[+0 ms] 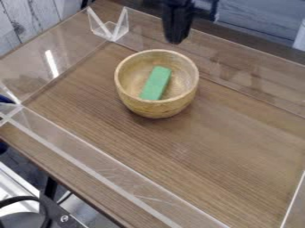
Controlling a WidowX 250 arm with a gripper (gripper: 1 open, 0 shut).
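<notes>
A wooden bowl point(134, 104) sits on the wooden table, holding a green block point(156, 83) that lies flat inside it. Above and behind the bowl, at the top edge of the view, the dark gripper point(177, 28) is mostly out of frame and blurred, clear of the bowl. Whether its fingers are open or shut cannot be made out.
A small clear plastic piece point(109, 27) stands at the back left. A clear plastic border runs along the left of the table. Black cables point(36, 205) lie at the lower left corner. The right and front of the table are clear.
</notes>
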